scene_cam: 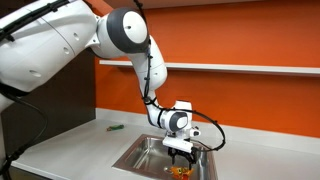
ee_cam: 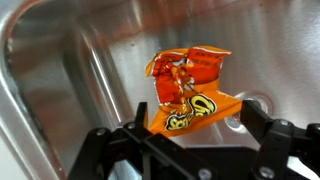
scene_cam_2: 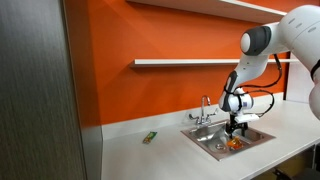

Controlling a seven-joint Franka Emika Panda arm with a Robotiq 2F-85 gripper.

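Note:
An orange snack bag (ee_cam: 190,80) with a yellow-and-black logo lies in the metal sink basin (ee_cam: 95,75). Exterior view 1 shows the bag (scene_cam: 180,172) low in the sink, and exterior view 2 shows the bag (scene_cam_2: 234,144) beneath the arm's end. My gripper points down over it, open, with its dark fingertips well apart on either side of the bag's near end. Whether the fingers touch the bag cannot be told.
The sink drain (ee_cam: 240,115) is beside the bag. Sink walls (ee_cam: 25,100) rise close by. A faucet (scene_cam_2: 204,108) stands behind the basin. A small green item (scene_cam_2: 150,136) lies on the counter (scene_cam_2: 130,160), which is otherwise largely clear. Shelves (scene_cam_2: 215,62) hang on the orange wall.

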